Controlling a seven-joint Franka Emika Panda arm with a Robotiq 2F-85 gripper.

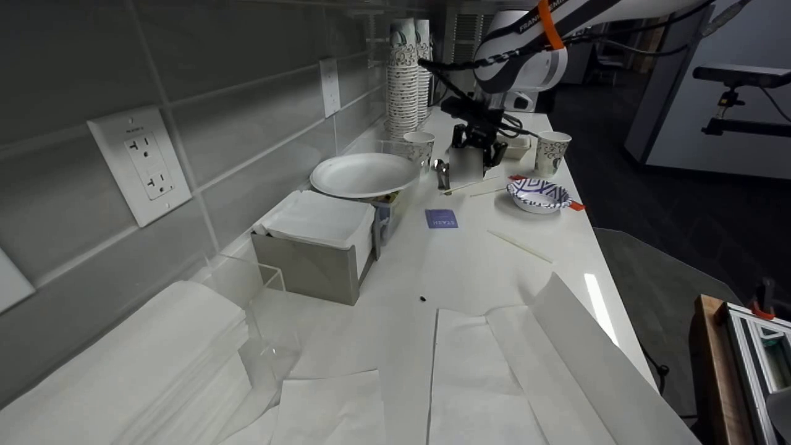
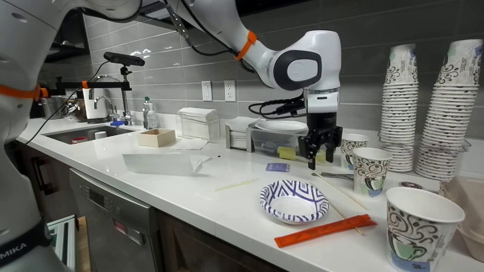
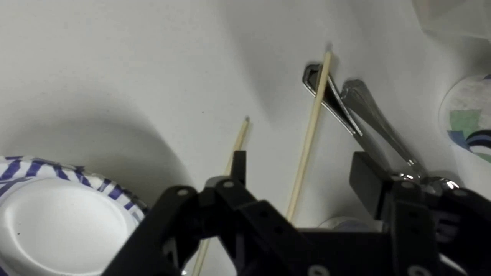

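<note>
My gripper [image 2: 321,159] hangs above the counter, fingers pointing down and apart, nothing held between them. In the wrist view, a thin wooden stick [image 3: 308,142] runs below the gap between the fingers, its far end across a metal utensil handle [image 3: 338,108]. A second utensil [image 3: 377,115] lies beside that one. Another wooden stick [image 3: 239,138] passes below the left finger, which covers part of it. The patterned bowl [image 2: 295,201] sits to the left in the wrist view. A pale grey patch covers the fingertips in exterior view 1.
Paper cups [image 2: 372,170] stand close by, with tall cup stacks [image 2: 399,113] along the wall. An orange packet [image 2: 324,230] lies beside the bowl. A purple packet [image 2: 277,167] and a clear bin [image 2: 265,140] are near the gripper.
</note>
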